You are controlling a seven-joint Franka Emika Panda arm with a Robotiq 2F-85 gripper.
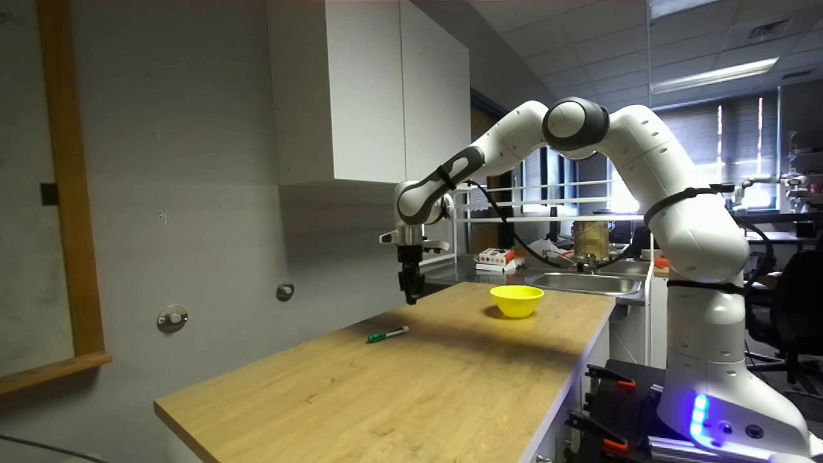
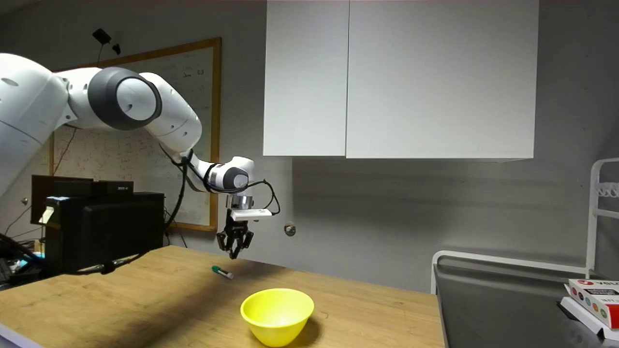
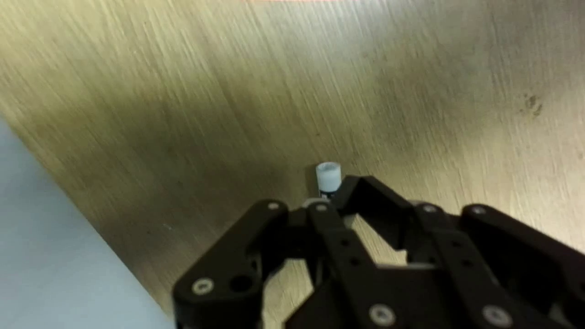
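Note:
A green-and-white marker [image 1: 387,335] lies flat on the wooden counter, its green end toward the camera's left. Just above and beyond it, clear of the counter, hangs my gripper [image 1: 411,299], shut with nothing between its fingers. Exterior view 2 also has the marker [image 2: 223,272] on the wood below the gripper [image 2: 233,255]. From the wrist, only the marker's white end [image 3: 329,176] shows past the black fingertips; the rest is hidden behind them.
A yellow bowl [image 1: 517,301] stands upright on the counter, nearer the sink [image 1: 584,282]. White wall cabinets [image 2: 400,78] hang above. Bare counter [image 1: 401,393] spreads out in front of the marker.

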